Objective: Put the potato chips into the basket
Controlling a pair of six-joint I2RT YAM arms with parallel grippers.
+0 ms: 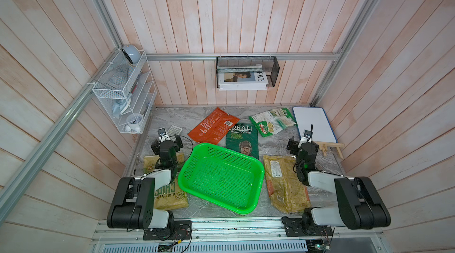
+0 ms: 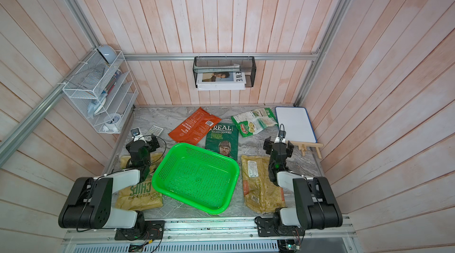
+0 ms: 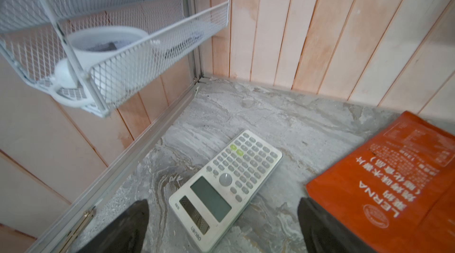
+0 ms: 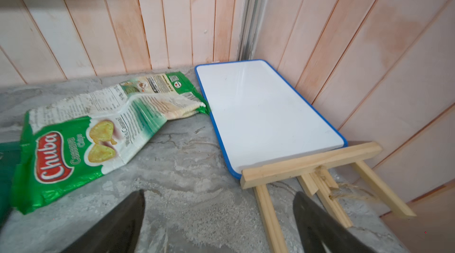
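Note:
A green plastic basket (image 1: 220, 177) stands empty at the front middle. Around it lie chip bags: an orange one (image 1: 212, 127), a dark green REAL one (image 1: 241, 137), a white-green Chuba one (image 4: 85, 148), a yellow one (image 1: 286, 186) on the right and another yellow one (image 1: 168, 196) partly under the left arm. My left gripper is open above the table beside a calculator (image 3: 222, 186), nothing between its fingers. My right gripper is open and empty, over the table between the Chuba bag and a whiteboard (image 4: 265, 110).
A white wire shelf (image 1: 123, 92) hangs on the left wall, and a black mesh holder with magazines (image 1: 241, 77) on the back wall. A wooden easel (image 4: 308, 163) lies by the whiteboard. Bare table strips separate the bags.

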